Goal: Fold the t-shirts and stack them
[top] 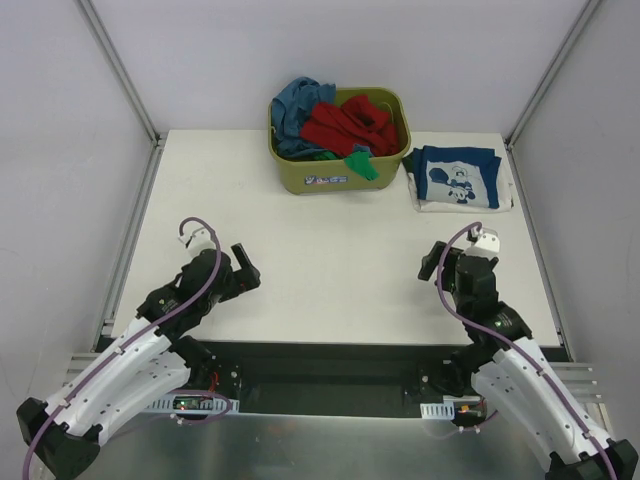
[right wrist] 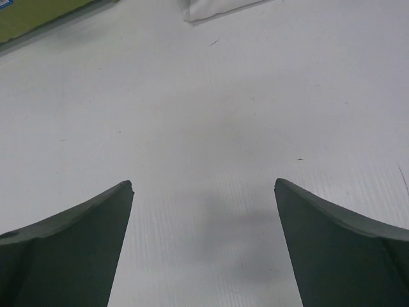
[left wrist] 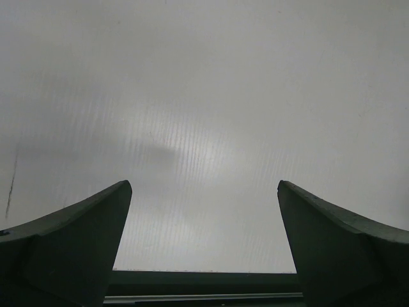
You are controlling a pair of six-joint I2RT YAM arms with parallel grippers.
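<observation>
Crumpled shirts fill the green basket [top: 300,177] at the back of the table: a blue shirt [top: 297,112], a red shirt [top: 350,125] and a bit of green cloth [top: 361,165]. To its right lies a folded stack, topped by a dark blue shirt [top: 487,163] with a white printed panel, over a white shirt [top: 450,207]. Over the left front of the table my left gripper is open and empty. My right gripper, likewise open with bare table between its fingers, hovers over the right side, in front of the stack.
The white table [top: 320,260] is bare across its middle and front. Its front edge borders a dark gap by the arm bases. Walls stand close on the left [top: 60,170] and right [top: 590,170].
</observation>
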